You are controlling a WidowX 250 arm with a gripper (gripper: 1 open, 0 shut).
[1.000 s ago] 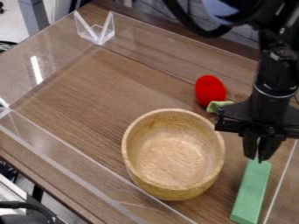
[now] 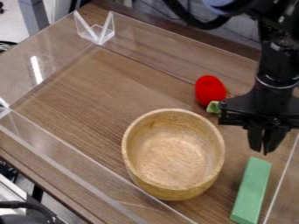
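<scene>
My gripper (image 2: 267, 140) hangs at the right of the camera view, just above and behind the upper end of a green block (image 2: 251, 192), its fingers shut with nothing visible between them. A wooden bowl (image 2: 172, 154) sits to the lower left of it. A red object (image 2: 211, 89) with a light green part at its lower end lies behind the bowl, left of the arm.
The wooden table (image 2: 93, 96) is clear across its left and middle. A clear acrylic holder (image 2: 97, 28) stands at the back left. Dark cables lie beyond the table's edge at the lower left.
My gripper has risen a little over the last second, away from the green block. The bowl, block and red object have not moved.
</scene>
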